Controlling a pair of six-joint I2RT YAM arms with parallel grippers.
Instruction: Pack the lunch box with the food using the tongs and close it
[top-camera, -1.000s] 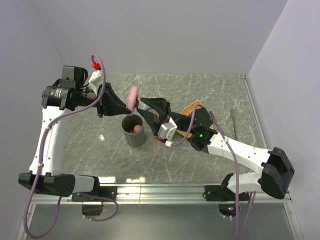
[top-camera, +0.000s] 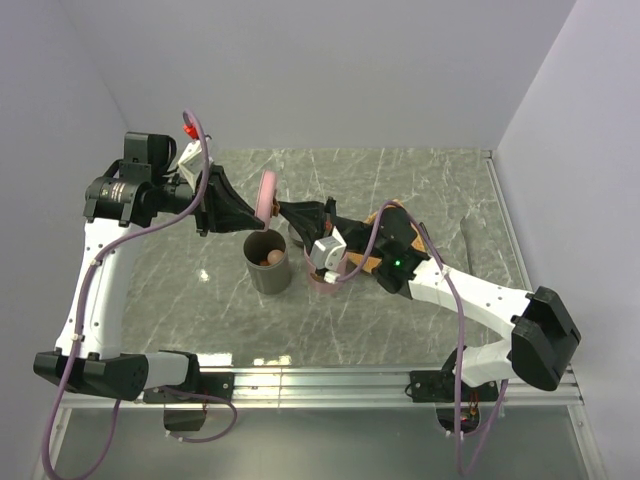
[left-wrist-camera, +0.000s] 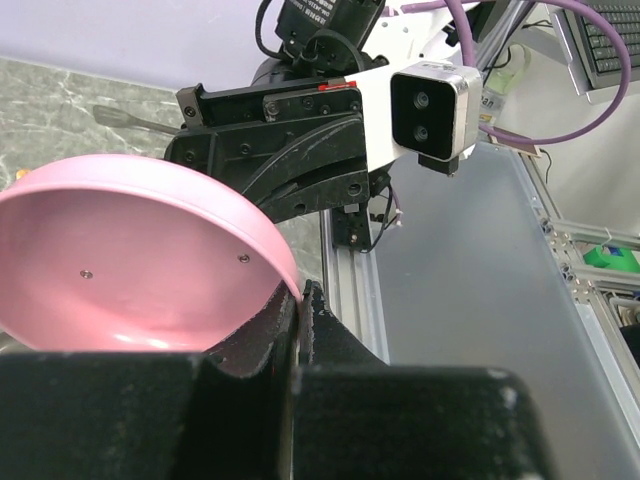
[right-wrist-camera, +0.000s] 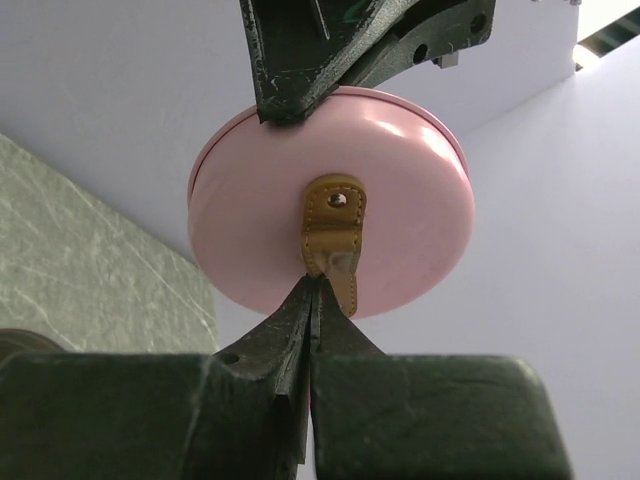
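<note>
A pink lid (top-camera: 266, 195) hangs upright above the counter, its rim held by my left gripper (top-camera: 258, 222), which is shut on it; the left wrist view shows its pink inside (left-wrist-camera: 140, 260). My right gripper is shut at the brown leather strap (right-wrist-camera: 333, 220) on the lid's outer face, its tips by the strap's lower part; whether any strap lies between them I cannot tell. A grey canister (top-camera: 268, 280) with round items inside stands below. A pink container (top-camera: 328, 285) is partly hidden under the right arm.
An orange tray (top-camera: 370, 220) lies behind the right arm, mostly hidden, with a grey utensil (top-camera: 466, 240) to its right. The counter's left part is clear. Walls (top-camera: 560, 150) bound the sides and back, and a metal rail runs along the front.
My right gripper has moved left to the lid's strap and closed from open over the last second. The left gripper and lid look almost unmoved.
</note>
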